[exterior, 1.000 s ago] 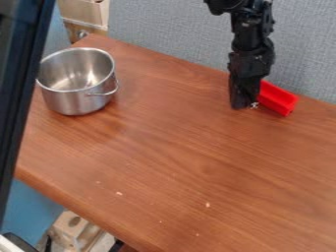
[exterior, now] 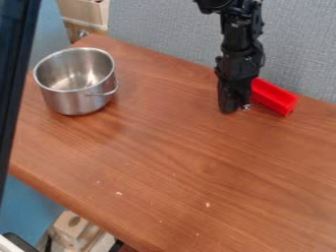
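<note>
My black gripper [exterior: 234, 98] hangs low over the back right of the wooden table, just left of a red block [exterior: 273, 96] and partly in front of it. Its fingers look closed, though they are small and dark; I see nothing held between them. Whether they touch the block I cannot tell. A steel pot [exterior: 77, 79] with a wire handle stands at the back left of the table.
The middle and front of the table [exterior: 184, 177] are clear apart from small specks. A grey padded wall [exterior: 164, 25] runs behind it. A dark post stands at the left edge, with wooden pieces below the table.
My gripper has shifted slightly to the left. The red block and the pot look unmoved.
</note>
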